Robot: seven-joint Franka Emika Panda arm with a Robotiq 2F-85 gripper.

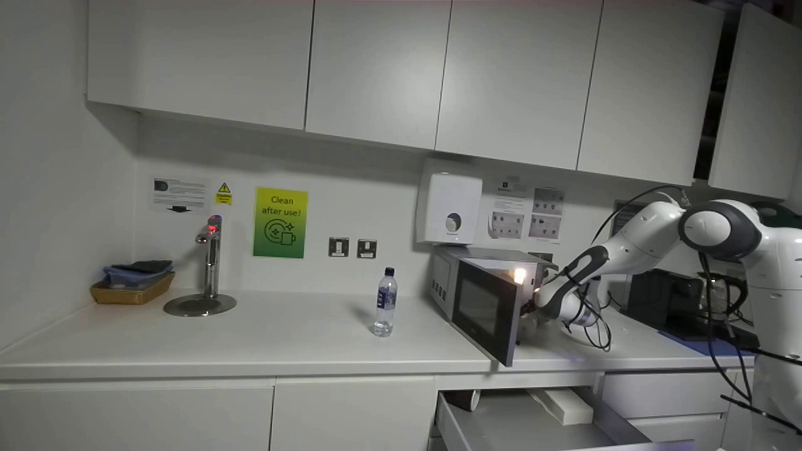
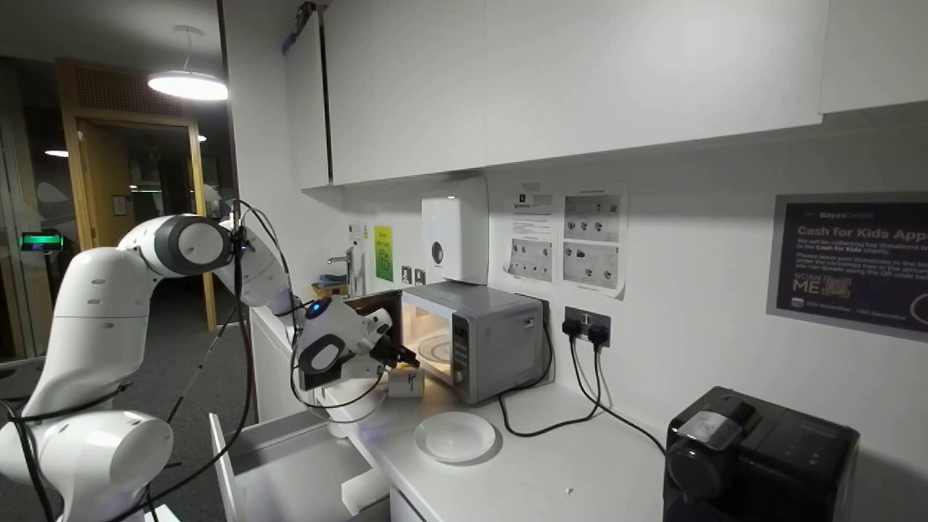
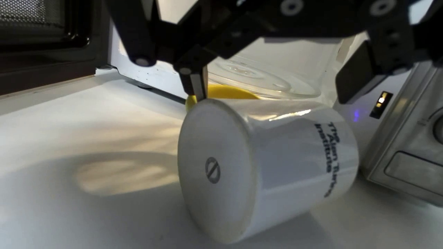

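A white mug (image 3: 286,166) with "The Alan Turing Institute" lettering lies on its side on the counter, its base turned left in the wrist view. Its yellow handle (image 3: 232,92) points away, mostly hidden behind the body. Just in front of the microwave (image 2: 500,335), whose door (image 1: 485,308) stands open and whose inside is lit, the same mug shows in exterior view 2 below the gripper (image 2: 413,357). In the wrist view the gripper is open above the mug, its fingers (image 3: 198,85) wide apart and holding nothing.
A white plate (image 2: 457,436) rests on the counter near the microwave. Below, a drawer (image 1: 511,425) is pulled out with a white box (image 1: 564,406) and a cup in it. A water bottle (image 1: 385,303) stands left of the microwave door. Counter left of the bottle is clear except for a tap and a basket of cloths.
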